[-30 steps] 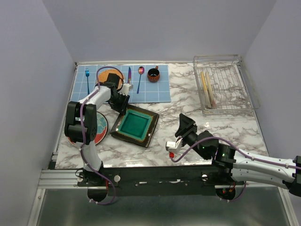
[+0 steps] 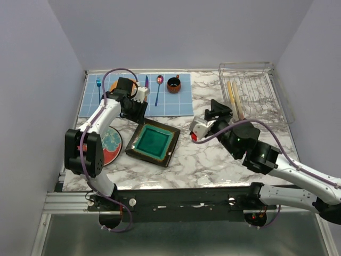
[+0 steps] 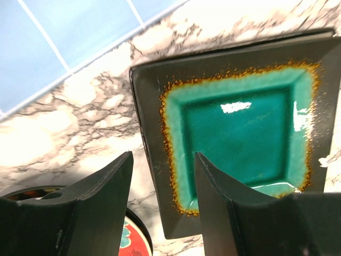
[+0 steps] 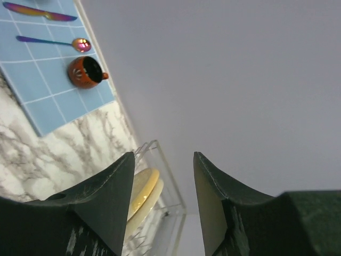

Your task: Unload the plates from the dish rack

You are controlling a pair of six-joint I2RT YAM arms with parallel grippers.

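The wire dish rack point(image 2: 266, 120) at the back right holds two upright plates point(image 2: 232, 98), yellow and cream. My right gripper point(image 2: 216, 109) is raised in front and left of the rack, fingers apart and empty; in the right wrist view the plates point(image 4: 145, 200) show behind its fingers. My left gripper hovers over the left edge of a square green plate point(image 3: 240, 138) on the counter, open and empty. A round red-rimmed plate point(image 2: 113, 154) lies to its left.
A blue tiled mat point(image 2: 178, 106) at the back holds a mug point(image 2: 174, 85), cutlery and a round orange item under the left arm. Bare marble lies between the green plate and the rack and at the front right.
My right arm has risen and moved toward the rack. My left arm has lifted slightly; the plates lie as before.
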